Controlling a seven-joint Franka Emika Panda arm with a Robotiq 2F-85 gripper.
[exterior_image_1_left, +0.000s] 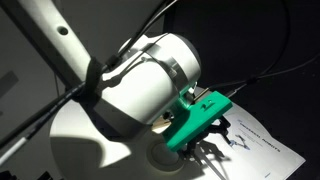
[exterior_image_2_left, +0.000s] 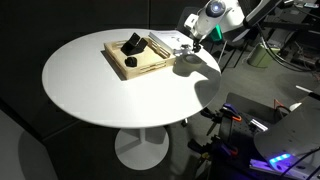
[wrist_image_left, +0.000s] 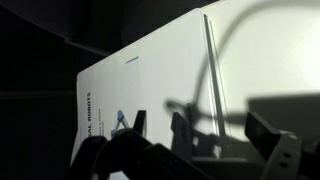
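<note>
In the wrist view, a white booklet (wrist_image_left: 150, 75) with the printed word "ROBOTS" lies under my gripper, its spine edge running between the dark fingers. The fingers stand open, and nothing shows held between them. From the first exterior view, the gripper (exterior_image_1_left: 208, 150) hangs under its green mount by the left side of the booklet (exterior_image_1_left: 262, 150). A pale round bowl lies beside it, partly covered by the arm. The second exterior view shows the gripper (exterior_image_2_left: 195, 45) over the table's far right side.
A shallow wooden tray (exterior_image_2_left: 150, 68) stands near the table's back edge. It holds a black angular object (exterior_image_2_left: 133, 44) and a small dark round item (exterior_image_2_left: 131, 61). The left and front of the white table (exterior_image_2_left: 105, 95) are clear. A cable (exterior_image_1_left: 300, 65) loops near the arm.
</note>
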